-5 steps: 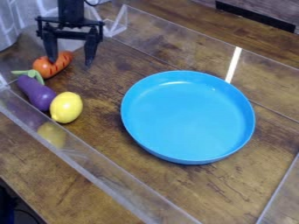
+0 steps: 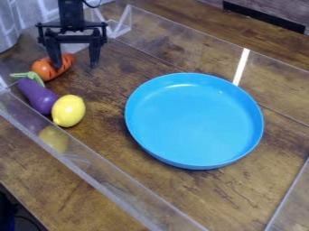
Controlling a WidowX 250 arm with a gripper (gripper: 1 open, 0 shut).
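Observation:
At the upper left the black gripper point(image 2: 72, 45) hangs with its fingers spread open, above and just behind an orange carrot point(image 2: 51, 69). A purple eggplant point(image 2: 38, 96) with a green stem lies in front of the carrot, and a yellow lemon point(image 2: 69, 110) is beside the eggplant. A large blue plate point(image 2: 193, 120) occupies the centre right. I see nothing between the fingers, though the small dark tips are hard to make out.
Clear plastic barriers edge the wooden table point(image 2: 157, 198) along the left, back and right. Bare wood lies between the gripper and the plate, and in front of the plate.
The gripper has shifted very slightly at the upper left, staying near the carrot. The carrot, eggplant, lemon and plate have not visibly moved.

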